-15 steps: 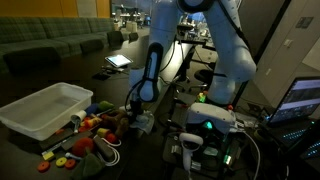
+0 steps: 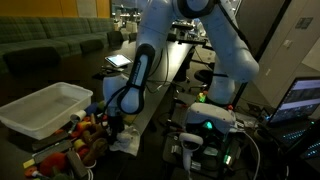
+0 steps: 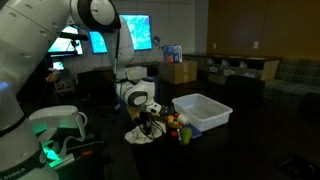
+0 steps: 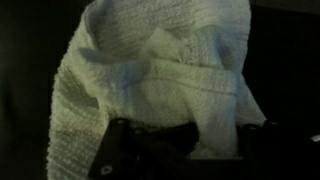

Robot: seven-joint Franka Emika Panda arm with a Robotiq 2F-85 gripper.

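A white textured towel [image 4: 110, 85] fills much of the wrist view, bunched into a fold that runs down to the black fingers. My gripper is shut at the lower edge of that view, with towel cloth gathered at its fingertips. In exterior view 1 the towel [image 2: 127, 145] is crumpled on the dark table, and the gripper [image 2: 114, 138] is low over its left side. Exterior view 2 has the towel [image 3: 138, 134] beneath the arm, left of the coloured objects. The exact pinch point is hidden by the fingers.
A white bin [image 2: 45, 112] stands behind a cluster of colourful toys [image 2: 75, 140]. In exterior view 2, a green item [image 3: 186, 135] lies in front of the bin [image 3: 203, 110]. Bare table extends to the right there. A laptop [image 2: 298, 100] is at the right in exterior view 1.
The arm has moved left and toward the front in exterior view 1. The towel has shifted the same way and now lies closer to the toys.
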